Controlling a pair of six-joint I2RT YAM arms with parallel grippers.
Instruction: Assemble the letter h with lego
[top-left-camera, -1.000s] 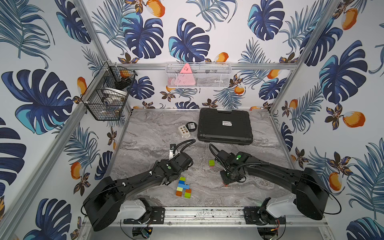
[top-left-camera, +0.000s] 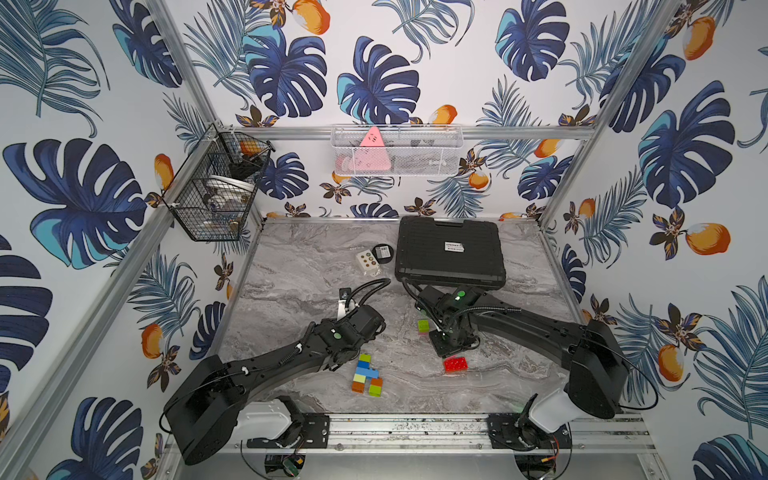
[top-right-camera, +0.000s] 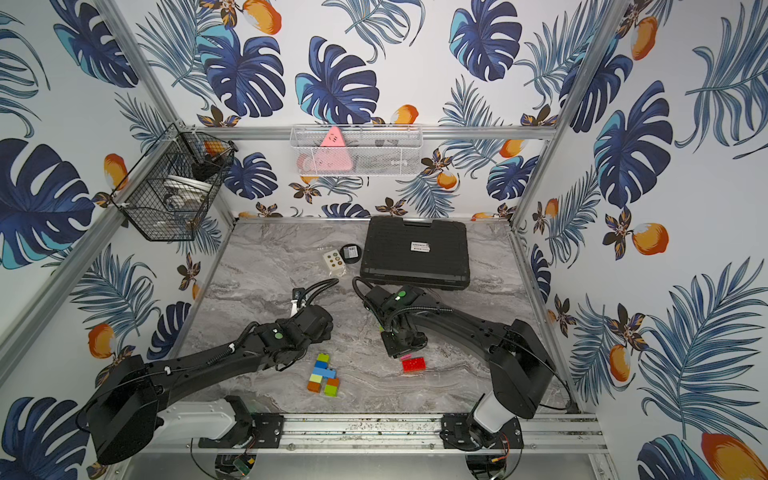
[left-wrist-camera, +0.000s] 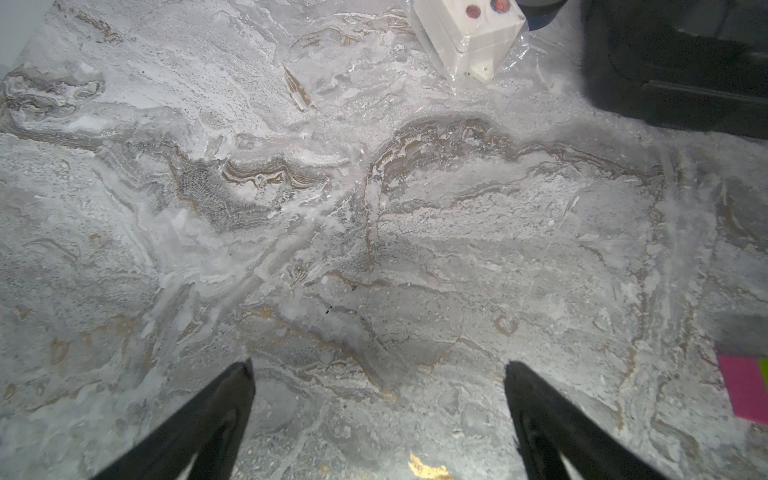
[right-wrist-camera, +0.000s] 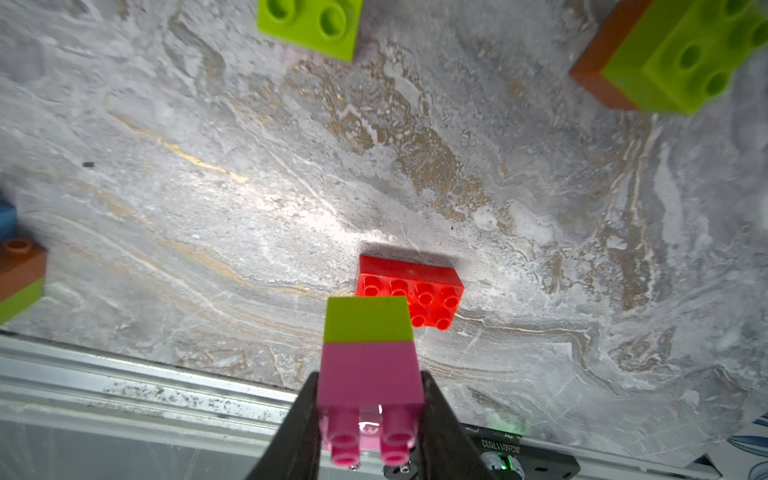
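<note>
At front centre-left a flat group of coloured bricks (top-left-camera: 367, 374) forms part of a letter. In the right wrist view my right gripper has a pink and green brick stack (right-wrist-camera: 369, 376) between its fingers, held over the table near a red brick (right-wrist-camera: 409, 276). A green brick (right-wrist-camera: 308, 24) and a green-and-orange stack (right-wrist-camera: 672, 56) lie farther off. My left gripper stands open over bare table, nothing between its fingers; a pink and green piece (left-wrist-camera: 744, 384) shows at its view's right edge.
A black case (top-left-camera: 448, 248) lies at the back right, beside a bagged white box (top-left-camera: 368, 264) and a dark round object (top-left-camera: 383, 253). Wire baskets hang on the walls. The back left of the table is clear.
My right arm has moved up and leftward toward the back, uncovering the red brick on the table. The left arm has stayed nearly still.
</note>
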